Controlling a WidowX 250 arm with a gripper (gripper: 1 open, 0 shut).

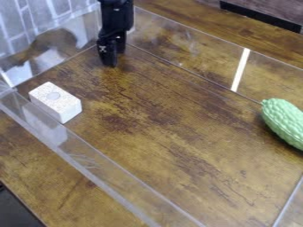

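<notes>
My black gripper (110,50) hangs at the back of the wooden workspace, near the top left of the view, with its fingers low over the wood. It looks open, though it is small and dark here, and I see nothing held in it. A white speckled block (56,102) lies at the left. A green bumpy vegetable, like a bitter melon (283,121), lies at the right edge.
Clear plastic walls (112,173) border the wooden surface (166,133). A white strip (240,69) runs at the back right. The middle of the surface is clear.
</notes>
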